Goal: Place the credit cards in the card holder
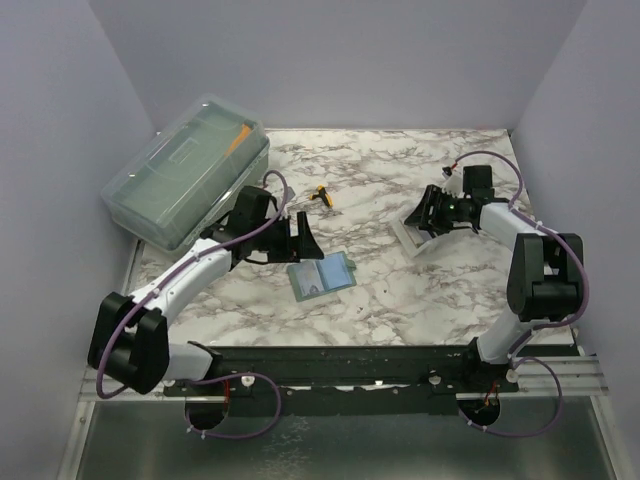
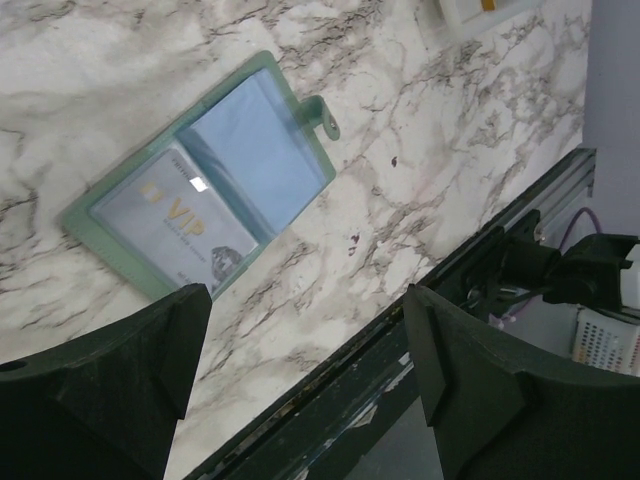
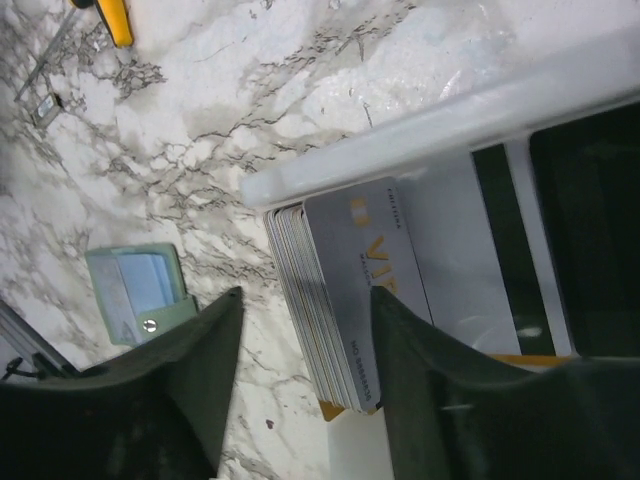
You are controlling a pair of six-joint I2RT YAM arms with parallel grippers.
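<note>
The card holder (image 2: 262, 150) lies open on the table. A grey VIP card (image 2: 175, 220) rests in its left half, and the right half shows only blue film. My left gripper is above and beside the holder, open and empty. In the right wrist view, an upright stack of cards (image 3: 310, 300) with a grey VIP card (image 3: 365, 270) at its face stands at the end of a clear-walled box (image 3: 440, 135). The part-open right gripper points at this stack, its fingers apart; whether they touch a card cannot be seen.
A large lidded green bin (image 1: 185, 170) fills the back left. The yellow-and-black tool (image 1: 322, 196) lies at the back centre. Marble table is bare between the holder and the card box, and in the front right.
</note>
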